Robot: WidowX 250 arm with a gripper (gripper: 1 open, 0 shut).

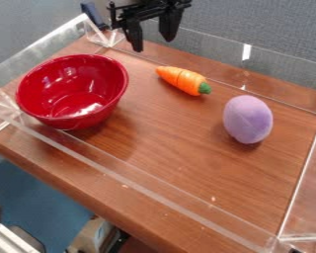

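Note:
My black gripper [151, 38] hangs at the top of the camera view, above the back of the table, its two fingers spread apart with nothing between them. A red bowl [72, 91] stands on the left of the wooden table. An orange carrot with a green top [184, 79] lies below and to the right of the gripper, near the back. A purple oval object [248, 120] rests on the right side.
Clear plastic walls edge the wooden table [174, 178]. The front and middle of the tabletop are bare. Blue floor and some hardware show beyond the lower-left edge.

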